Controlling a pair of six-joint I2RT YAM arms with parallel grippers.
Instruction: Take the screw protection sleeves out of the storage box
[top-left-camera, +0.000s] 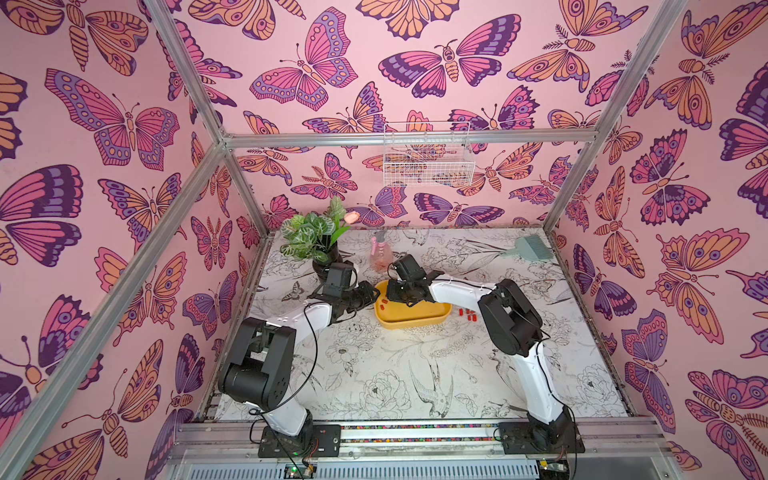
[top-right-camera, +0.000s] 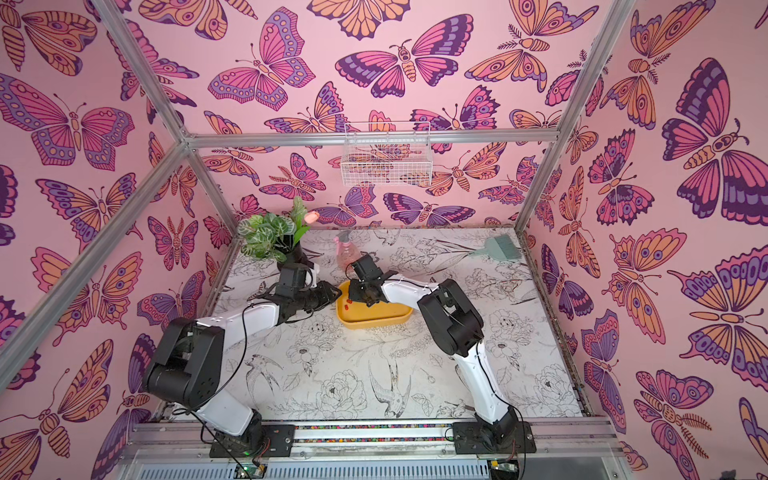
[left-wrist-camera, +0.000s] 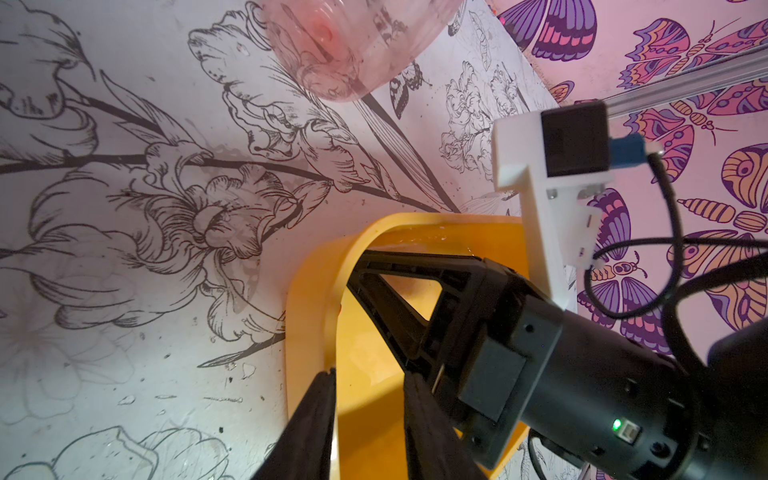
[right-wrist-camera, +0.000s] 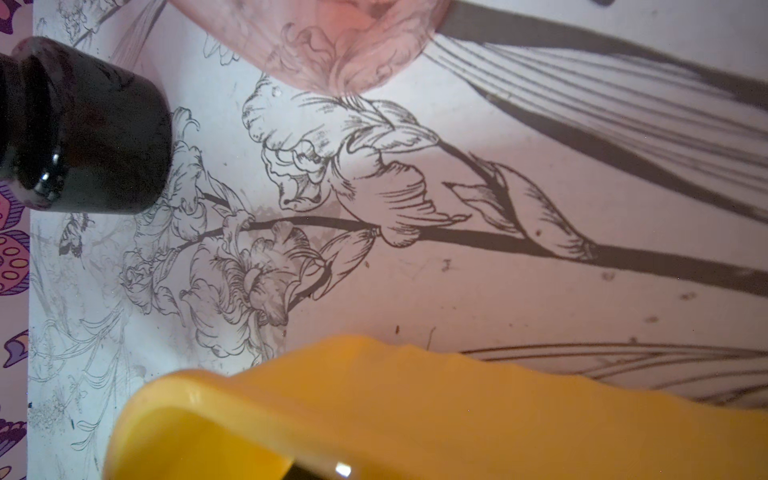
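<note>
The yellow storage box (top-left-camera: 412, 324) stands mid-table. Red sleeves (top-left-camera: 385, 301) lie inside at its left end, and several more sleeves (top-left-camera: 470, 313) lie on the table to its right. My left gripper is shut on the box's left wall, which runs between its dark fingers. Over the inside of the box, my right gripper points down toward the left wall. Its fingertips look close together, and whether anything sits between them is hidden. The right wrist view shows the box rim (right-wrist-camera: 352, 384) but the finger ends are not clear there.
Behind the box stands a pink transparent bottle (top-left-camera: 381, 254). A potted plant (top-left-camera: 316, 236) is at the back left, close to the left arm. A grey-green brush-like item (top-left-camera: 529, 248) lies at the back right. The front of the table is clear.
</note>
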